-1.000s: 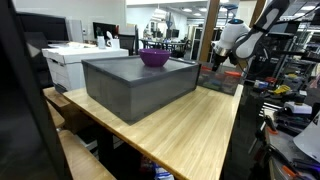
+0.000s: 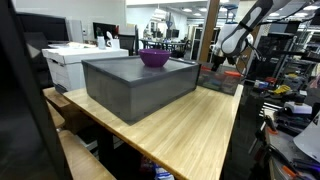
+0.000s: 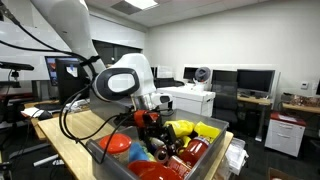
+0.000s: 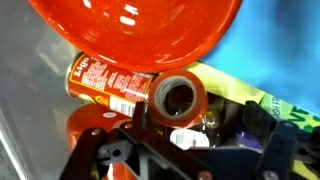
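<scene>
My gripper stands open, its dark fingers set apart at the bottom of the wrist view. Between and just beyond them is an orange-red, ring-topped object (image 4: 189,138) with a dark opening; it looks like a cup or bottle neck. Contact with it cannot be told. In exterior view 2 the gripper (image 3: 165,150) is low in the grey bin (image 3: 208,162), partly hidden among its contents. Beside the ringed object lies a red and gold can (image 4: 100,78). A red bowl (image 4: 150,30) fills the top of the wrist view.
Yellow items (image 3: 207,131) and a red item (image 3: 155,171) crowd the bin. A blue item (image 4: 270,50) lies at right in the wrist view. The wooden table (image 2: 180,135) is clear in front; a purple bowl (image 2: 154,58) tops a grey box (image 2: 130,92).
Over the bin at the far end of the table, the arm has shifted slightly in exterior view 1. Everything else there looks the same.
</scene>
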